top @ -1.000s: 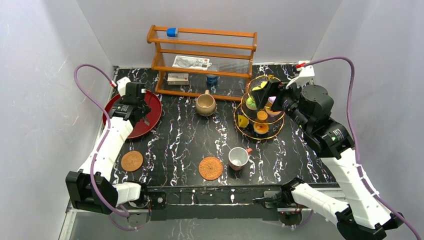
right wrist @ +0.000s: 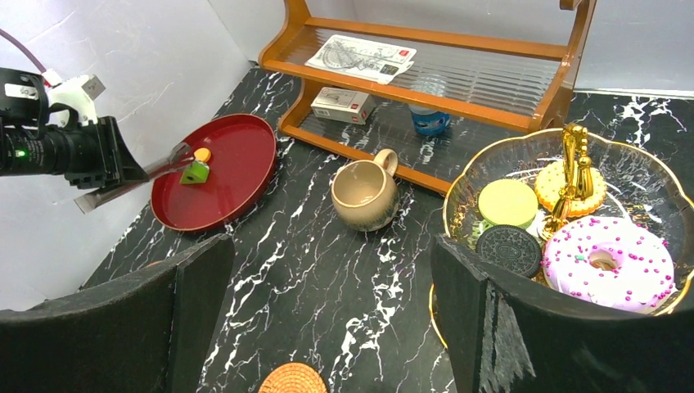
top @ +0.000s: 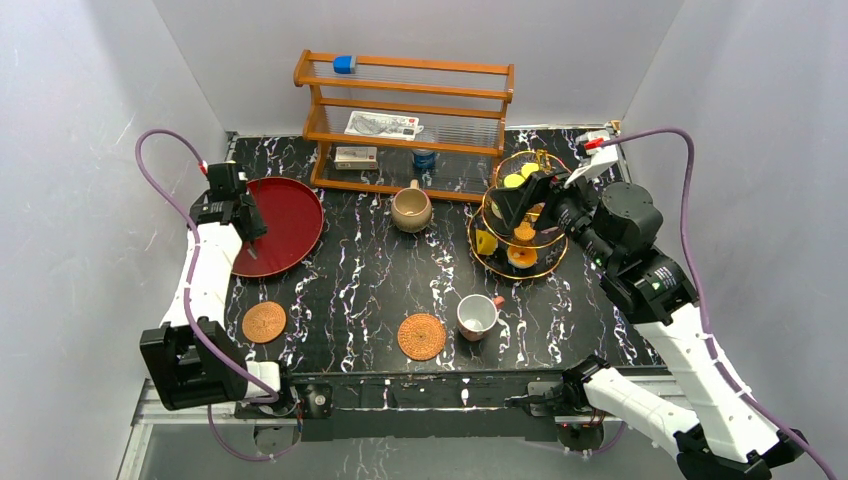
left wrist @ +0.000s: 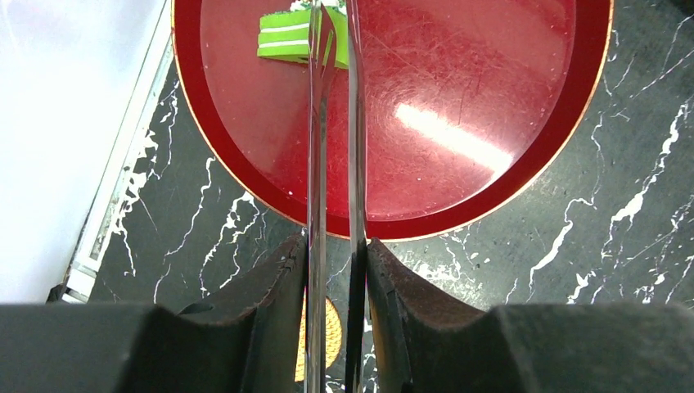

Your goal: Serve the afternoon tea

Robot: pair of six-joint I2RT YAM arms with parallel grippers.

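A red plate [top: 290,230] lies at the left, holding a green cake piece [left wrist: 282,37] under my left gripper's [left wrist: 334,24] long metal tongs, whose tips nearly meet; whether they grip the cake is unclear. In the right wrist view a small yellow piece [right wrist: 201,155] lies beside the cake. My right gripper [top: 515,200] is open, nothing between its fingers, over the gold-rimmed two-tier stand [right wrist: 661,196], which carries a pink donut [right wrist: 608,282], green and black round treats and a tart.
A tan mug [top: 410,212], a white cup [top: 476,318], two woven coasters [top: 421,337] and a wooden shelf [top: 405,85] with boxes and a jar stand around. The table's middle is clear.
My left gripper has moved left over the plate, away from the middle. The right arm has shifted slightly near the stand.
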